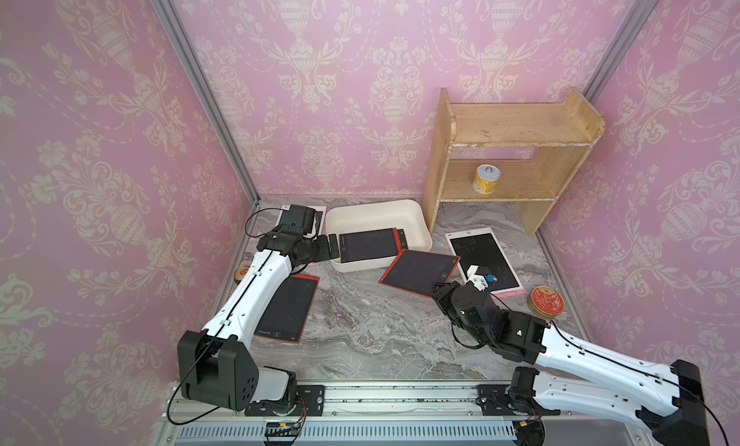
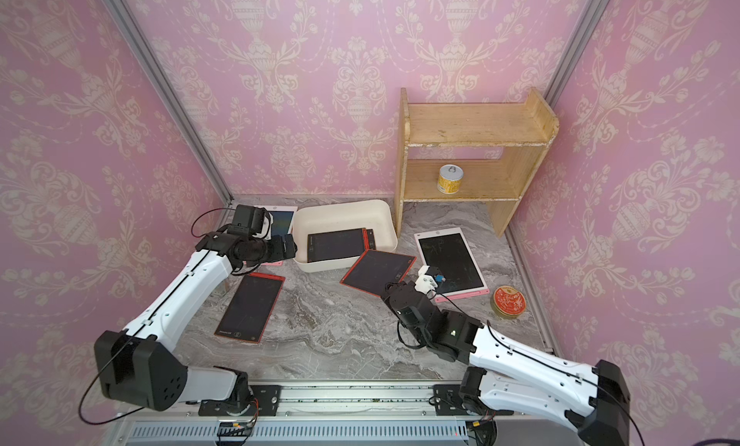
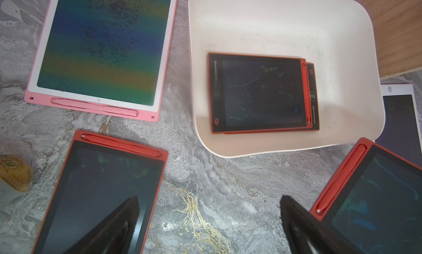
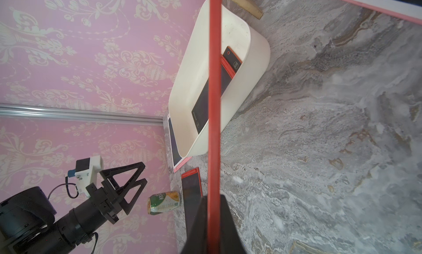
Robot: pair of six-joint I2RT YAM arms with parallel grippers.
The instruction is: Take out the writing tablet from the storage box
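The cream storage box [image 1: 370,213] stands at the back, left of the shelf. Inside lies a black tablet with a red edge [image 3: 263,93], stacked over a second tablet [image 3: 313,104] that peeks out at its right. My right gripper [image 1: 441,290] is shut on the near edge of another red-edged tablet [image 1: 420,272], held out in front of the box's right corner. In the right wrist view that held tablet [image 4: 214,100] appears edge-on as a red strip. My left gripper stands open near the box's left side, nothing between its fingers.
A red-edged tablet [image 1: 289,307] and a pink-edged one [image 3: 103,47] lie left of the box. Another pink-edged tablet [image 1: 484,253] and a red-lidded tin [image 1: 546,301] are at right. The wooden shelf [image 1: 516,122] holds a yellow can [image 1: 486,178]. The middle foreground is clear.
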